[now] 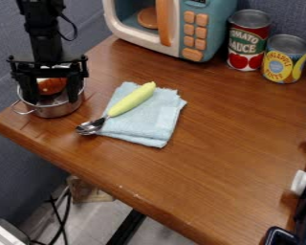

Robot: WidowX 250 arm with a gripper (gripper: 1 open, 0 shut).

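Note:
My black gripper (49, 77) is at the left edge of the table, lowered over a small metal pot (56, 106), with a red-orange round object (51, 84) between or behind its fingers inside the pot; whether the fingers grip it I cannot tell. A light blue folded cloth (153, 124) lies to the right, with a yellow-handled metal spoon (95, 124) on it.
A toy microwave (206, 29) stands at the back, beside a tomato sauce can (248, 43) and a yellow-labelled can (283, 62). Dark objects with white knobs (298, 184) line the right edge. The wooden table (220, 153) is clear at centre right.

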